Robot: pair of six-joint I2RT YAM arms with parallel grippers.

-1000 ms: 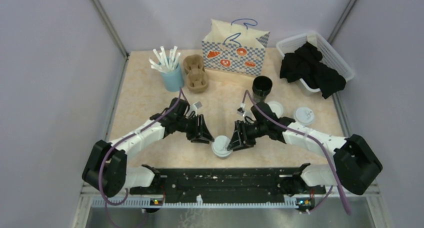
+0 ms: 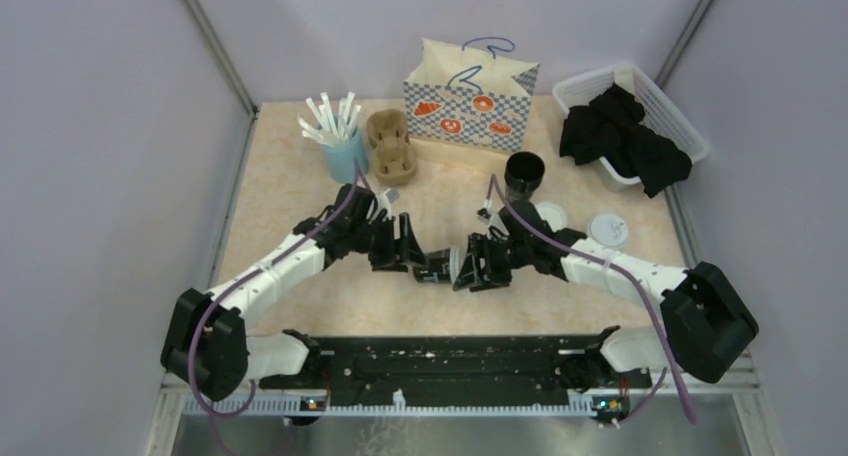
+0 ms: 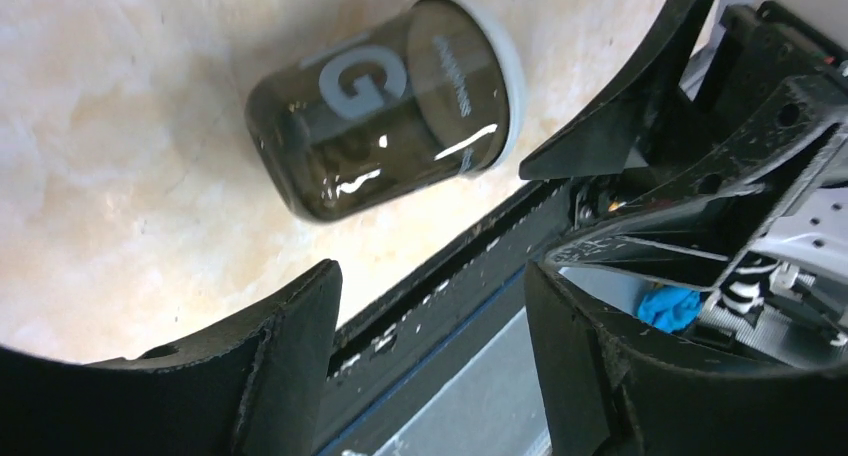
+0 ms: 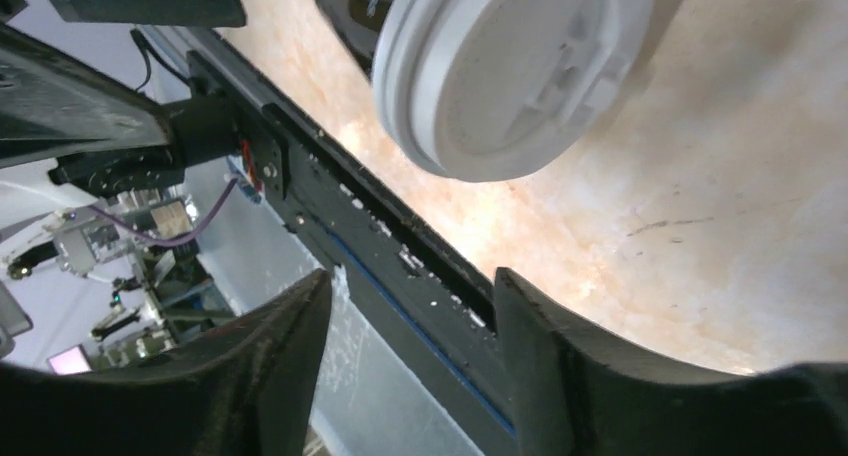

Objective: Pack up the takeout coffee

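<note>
A dark coffee cup [image 2: 433, 267] with a white lid [image 4: 540, 86] lies on its side near the table's front, between my two grippers. Its base points left and its lid right, with the lid still on. My left gripper is open by the base end; in its wrist view the cup [image 3: 375, 106] is beyond the fingertips, nothing between them. Near the lid end stands my right gripper, its fingers parted and empty. The paper bag [image 2: 468, 101], cardboard carrier [image 2: 394, 159] and blue straw holder [image 2: 346, 158] stand at the back.
Another dark cup [image 2: 524, 173] stands upright right of centre. White lids [image 2: 551, 216] lie to its right, with another stack [image 2: 608, 231] farther over. A white basket [image 2: 665, 116] with black cloth occupies the back right corner. The left of the table is clear.
The cup has gone from upright, lid up, to lying on its side with its lid toward the right. Both grippers have shifted slightly around it.
</note>
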